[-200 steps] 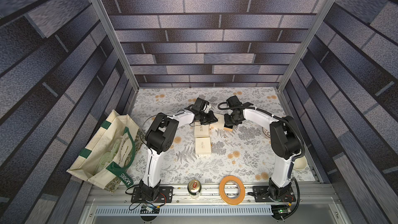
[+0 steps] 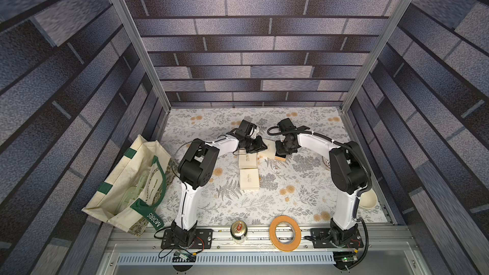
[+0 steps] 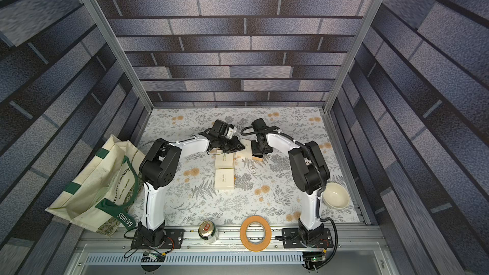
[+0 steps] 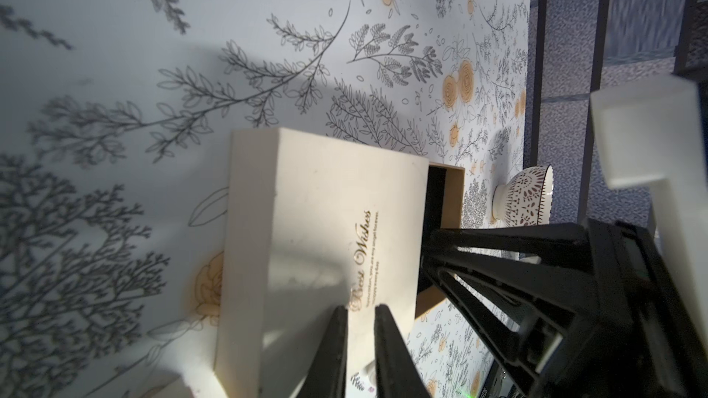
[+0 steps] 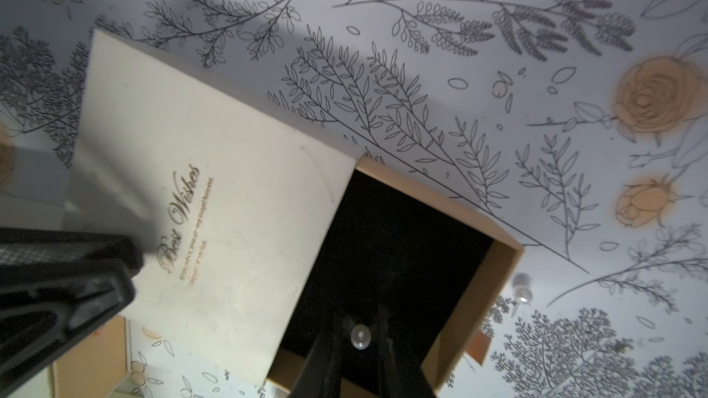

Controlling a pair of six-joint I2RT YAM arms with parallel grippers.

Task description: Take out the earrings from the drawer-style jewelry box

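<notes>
A cream "Best Wishes" jewelry box (image 5: pixel 214 199) lies at the table's middle, its drawer (image 5: pixel 398 243) pulled out, showing a black lining. A pearl earring (image 5: pixel 360 336) shows in the drawer between the fingertips of my right gripper, which stands open. A second small pearl piece (image 5: pixel 522 289) shows just outside the drawer. My left gripper is at the box's sleeve, its fingertips a little apart against the cream body, on the side away from the drawer; whether it grips the sleeve is hard to tell.
Two more cream boxes (image 2: pixel 249 178) lie in front of the left gripper. A canvas bag (image 2: pixel 127 183) is at the left, bowls (image 3: pixel 335 195) at the right, a can (image 2: pixel 239 228) and tape roll (image 2: pixel 285 221) at the front edge. The back of the table is clear.
The right arm has shifted very slightly; otherwise the top left view looks the same.
</notes>
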